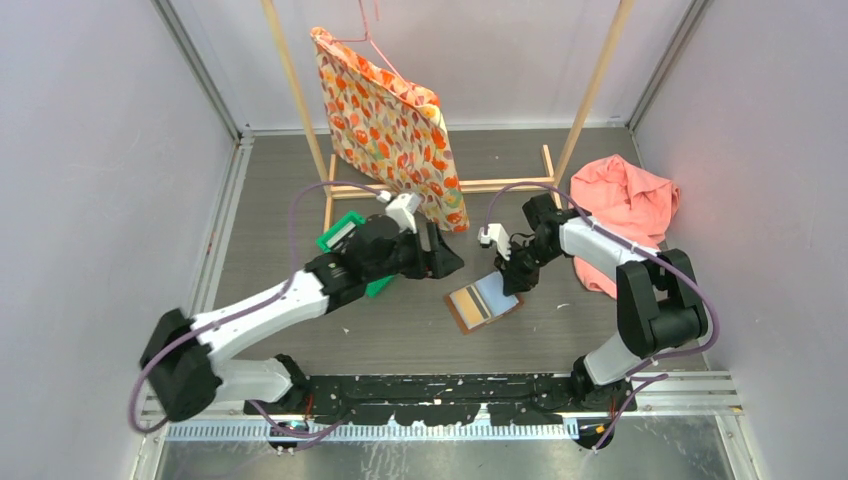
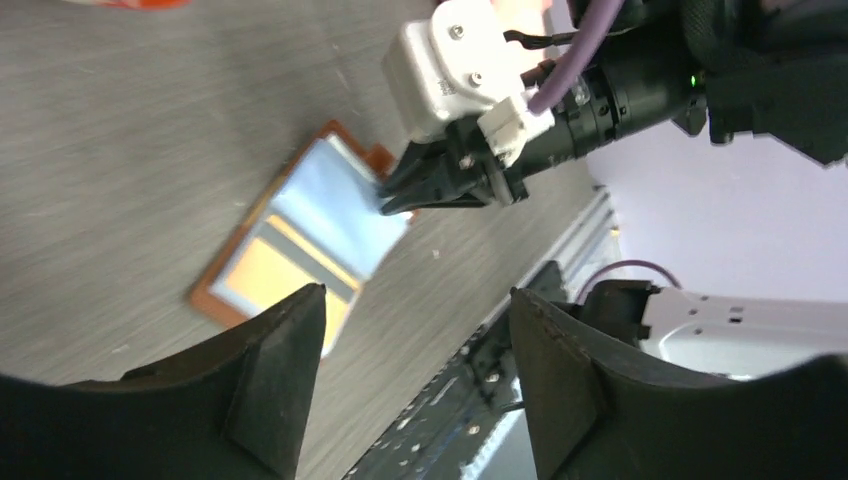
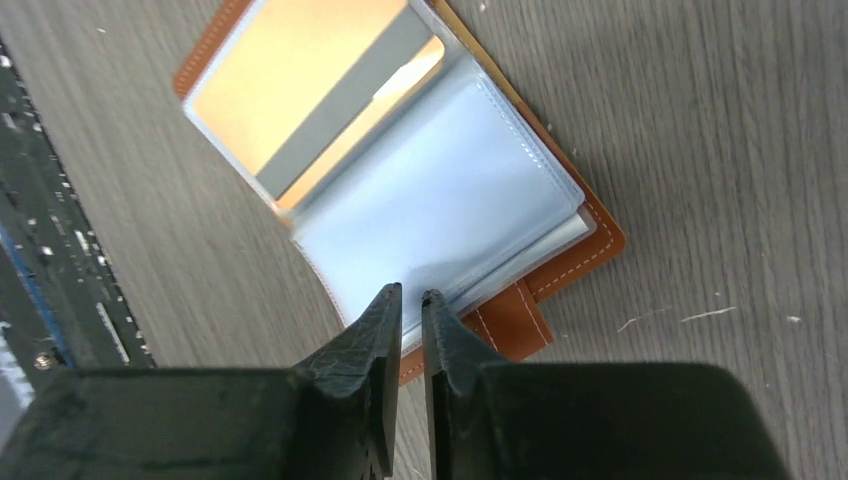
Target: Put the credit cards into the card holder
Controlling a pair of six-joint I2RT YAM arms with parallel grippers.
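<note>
The brown card holder (image 1: 463, 322) lies open on the floor. An orange card with a grey stripe (image 3: 300, 85) lies on one half of it, and a pale blue, flat card-like panel (image 3: 440, 190) covers the other. At the holder's pale end, my right gripper has its fingertips parted by a narrow gap, with nothing visible held. My left gripper (image 1: 452, 263) is raised, up and left of the holder in the top view. Its fingers (image 2: 285, 350) stand partly apart and empty. A green box (image 1: 340, 230) is partly hidden behind the left arm.
A patterned orange cloth (image 1: 390, 120) hangs on a wooden frame (image 1: 500, 185) at the back. A pink cloth (image 1: 625, 195) lies crumpled at the right. Bare floor (image 1: 400, 340) surrounds the holder's front and left.
</note>
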